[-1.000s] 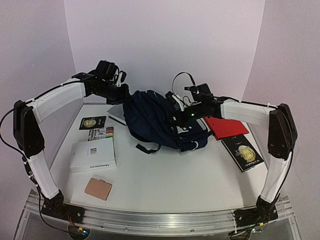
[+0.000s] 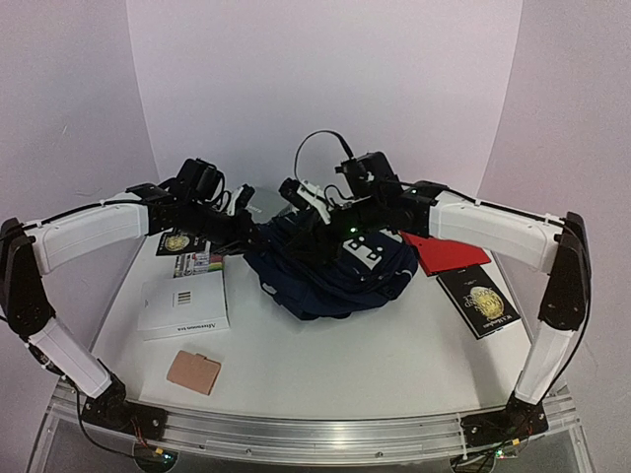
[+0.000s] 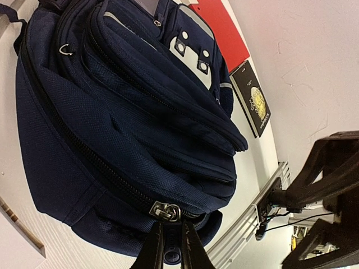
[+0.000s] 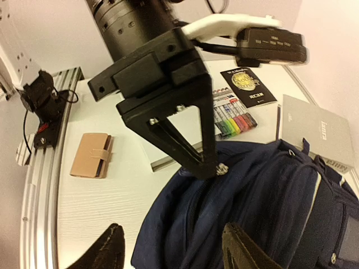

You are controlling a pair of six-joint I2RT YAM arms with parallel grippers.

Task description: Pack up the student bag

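Observation:
The navy student bag (image 2: 335,281) lies slumped mid-table, with zipped compartments and a white buckle patch (image 3: 193,53). At its corner in the left wrist view, my left gripper is shut on a metal zipper pull (image 3: 165,210), the slider showing just beyond the fingertips. The right wrist view also shows this pull at the tip of the left gripper. My right gripper is open over the bag's near side, its fingers (image 4: 106,249) apart and nothing between them. Whether the main opening is unzipped cannot be made out.
On the left lie a white box (image 2: 184,305), a tan notebook (image 2: 193,372), coloured markers (image 4: 235,123) and a black book (image 4: 247,86). A grey box (image 4: 317,129) sits behind the bag. Rightward are a red folder (image 2: 449,254) and another black book (image 2: 478,299). The front table is clear.
Over the last second the left arm dipped. The right gripper has moved left toward it, uncovering the white patch. The bag has flattened, and its dangling strap no longer shows in front.

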